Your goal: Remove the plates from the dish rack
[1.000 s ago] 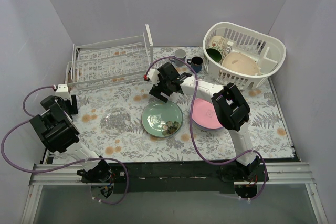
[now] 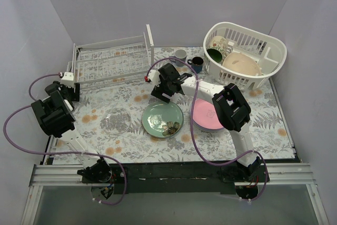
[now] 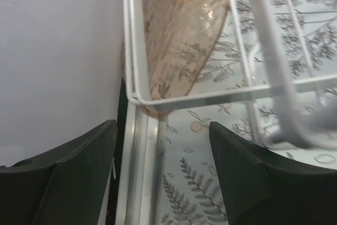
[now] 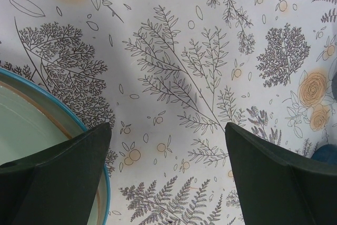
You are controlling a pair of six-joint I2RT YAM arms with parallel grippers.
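A white wire dish rack (image 2: 111,60) stands at the back left. In the left wrist view, a clear plate (image 3: 179,46) leans at the left end of the rack, partly behind its white frame (image 3: 210,98). My left gripper is open just in front of that corner, with nothing between its fingers. On the table lie a clear plate (image 2: 116,121), a green plate (image 2: 158,117) and a pink plate (image 2: 204,114), which the right arm partly covers. Open and empty, my right gripper hangs just behind the green plate.
Two mugs, one grey (image 2: 180,55) and one dark (image 2: 195,65), stand right of the rack. A white basket (image 2: 274,54) holding dishes fills the back right. The left wall (image 3: 58,67) is close beside my left gripper.
My left gripper has moved slightly right and forward, closer to the rack's corner. The right arm shifted only slightly early on.
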